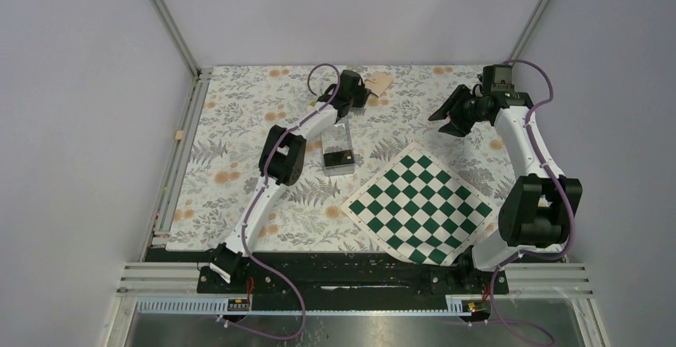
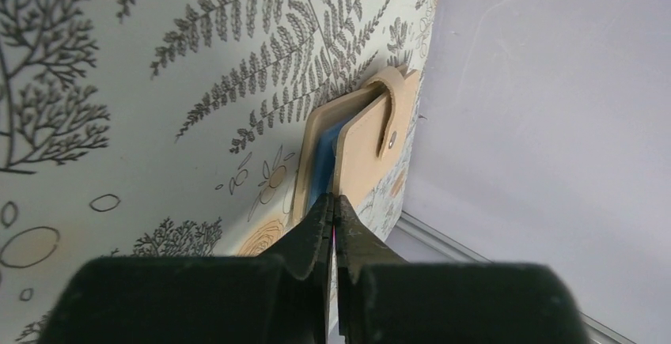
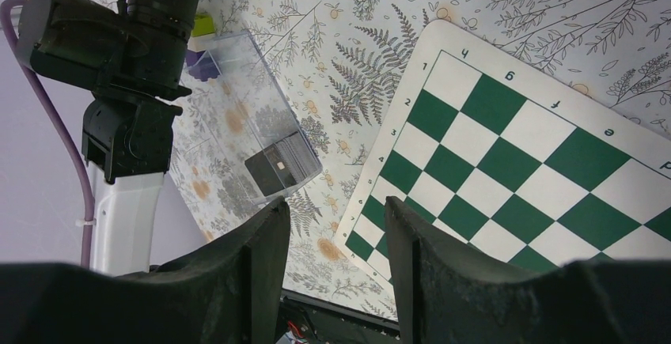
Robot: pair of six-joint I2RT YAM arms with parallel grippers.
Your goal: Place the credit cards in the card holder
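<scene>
The tan card holder (image 1: pixel 380 83) lies at the back of the table. In the left wrist view, a blue card (image 2: pixel 324 164) sits between the two leaves of the holder (image 2: pixel 373 140), mostly hidden by the front leaf and its strap. My left gripper is shut, its tips right at the near edge of the holder; nothing clearly shows held between them. A dark card (image 1: pixel 339 158) lies in the clear box, also visible as a dark card (image 3: pixel 273 172) in the right wrist view. My right gripper is open and empty, high over the right side.
The clear box (image 1: pixel 351 136) stands beneath and beside the left arm. A green-and-white checkered mat (image 1: pixel 421 203) covers the front right of the table. Bare tablecloth lies to the left and at the back right.
</scene>
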